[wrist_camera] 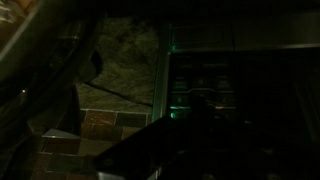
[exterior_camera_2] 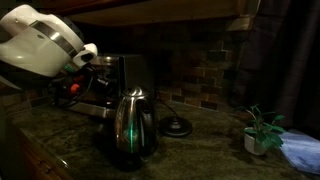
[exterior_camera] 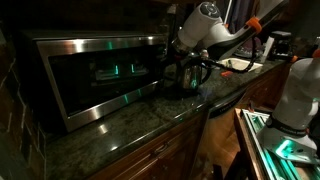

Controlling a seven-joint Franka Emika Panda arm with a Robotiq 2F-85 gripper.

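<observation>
A microwave (exterior_camera: 105, 78) with a silver frame and dark glass door stands on the counter at the left of exterior view 1. Its button panel (wrist_camera: 200, 85) glows faintly in the wrist view. My gripper is a dark shape in front of that panel. It looks shut, with nothing visible between its fingers. Whether the tips touch a button cannot be made out in the dark. From exterior view 2, the white arm (exterior_camera_2: 40, 50) reaches in from the left towards the microwave's front.
A shiny steel kettle (exterior_camera_2: 135, 125) stands on the dark stone counter (exterior_camera_2: 205, 155), close to the arm. Behind it is a round black base (exterior_camera_2: 175, 126). A potted plant (exterior_camera_2: 262, 133) is farther right. Bare counter (exterior_camera: 95, 145) lies before the microwave.
</observation>
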